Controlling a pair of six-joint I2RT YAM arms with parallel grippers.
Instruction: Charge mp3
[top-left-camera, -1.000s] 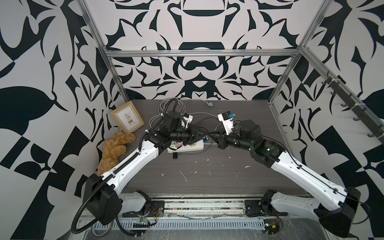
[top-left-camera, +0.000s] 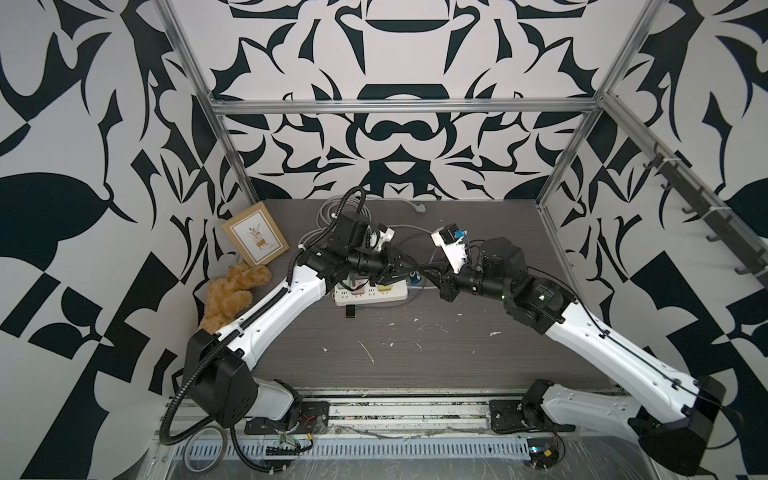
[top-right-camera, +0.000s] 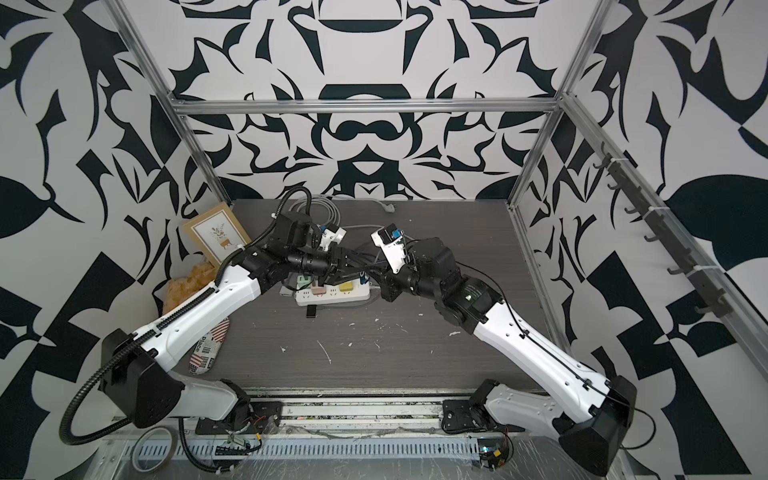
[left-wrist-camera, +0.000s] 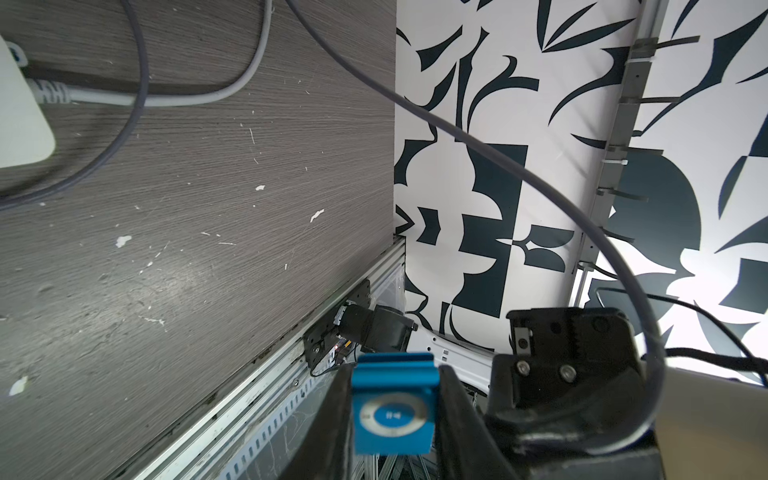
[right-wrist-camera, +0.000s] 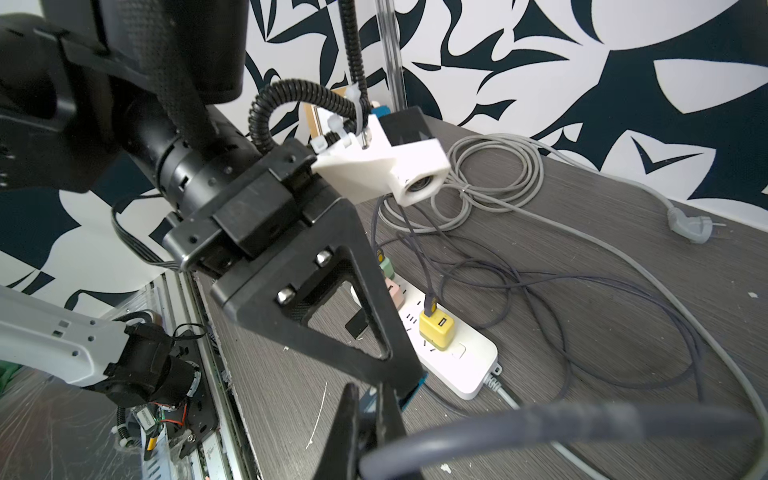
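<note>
A small blue mp3 player (left-wrist-camera: 396, 406) with a round control ring is pinched between the fingers of my left gripper. Right in front of it, my right gripper is shut on the end of a grey cable (right-wrist-camera: 560, 432), which arcs away from its fingertips. The cable's plug is hidden, so whether it touches the player cannot be told. Both grippers meet above the right end of the white power strip (right-wrist-camera: 472, 360). A yellow adapter (right-wrist-camera: 437, 329) sits plugged into the strip, with a dark cord at its top.
A coiled pale cord (right-wrist-camera: 536, 172) and tangled dark cables lie behind the strip. A picture frame (top-left-camera: 256, 233) and brown plush toy (top-left-camera: 232, 296) stand at the left. Near the strip's front is a small black object (top-left-camera: 350, 311). Table front and right are clear.
My left arm has shifted slightly, its elbow moving right and up in view. The right gripper stays almost in place. Both grippers remain close together.
</note>
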